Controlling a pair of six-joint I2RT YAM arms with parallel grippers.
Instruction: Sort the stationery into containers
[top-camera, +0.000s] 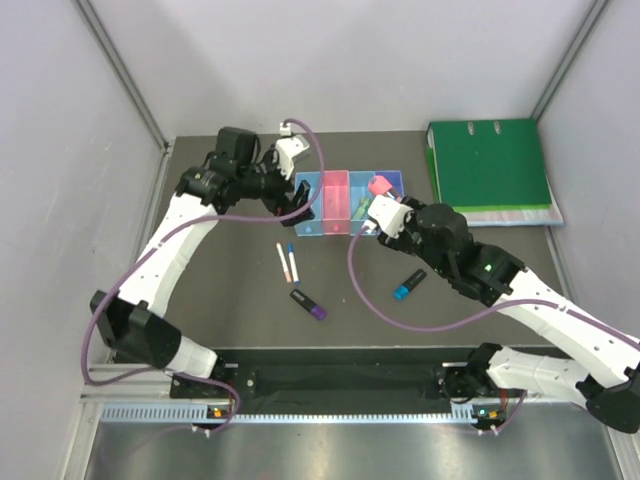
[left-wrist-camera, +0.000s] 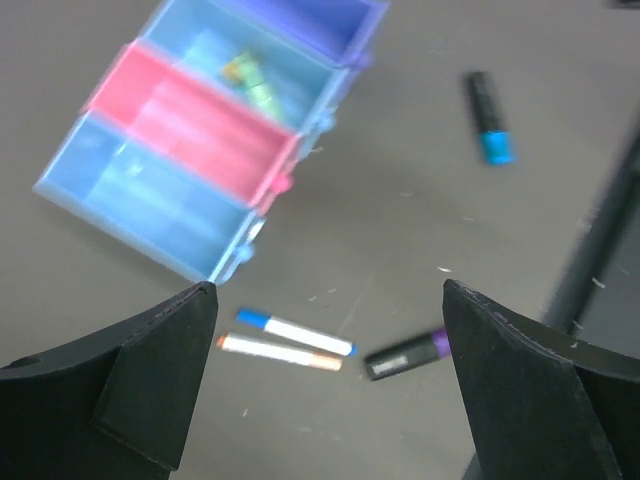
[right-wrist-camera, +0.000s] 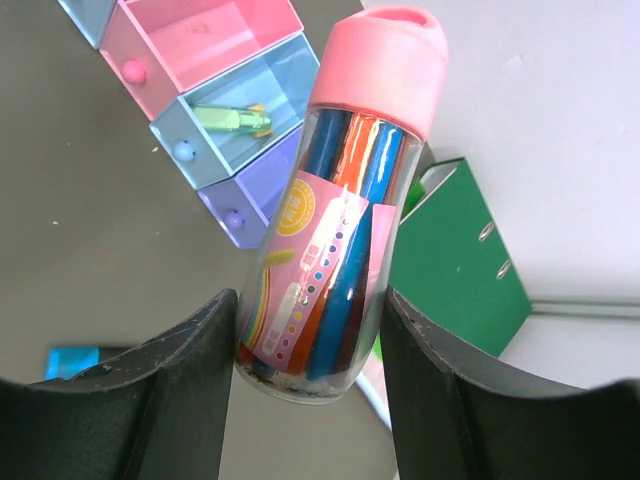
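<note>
A clear tube with a pink cap, full of colored pencils (right-wrist-camera: 325, 250), is gripped upright-tilted by my right gripper. In the top view its pink cap (top-camera: 380, 186) shows over the purple compartment. My left gripper is open and empty, above the table near the light-blue left compartment (left-wrist-camera: 150, 200). Beyond its fingers lie a blue-capped marker (left-wrist-camera: 297, 332), an orange-capped marker (left-wrist-camera: 280, 352) and a black marker with a purple end (left-wrist-camera: 408, 354). A black marker with a blue end (top-camera: 410, 284) rests farther right. A green item (right-wrist-camera: 232, 119) lies in the right light-blue compartment.
Next to the light-blue compartments are a pink one (top-camera: 336, 200) and a purple one (right-wrist-camera: 236, 210). A large green binder (top-camera: 488, 165) lies at the back right. The left side of the table is bare.
</note>
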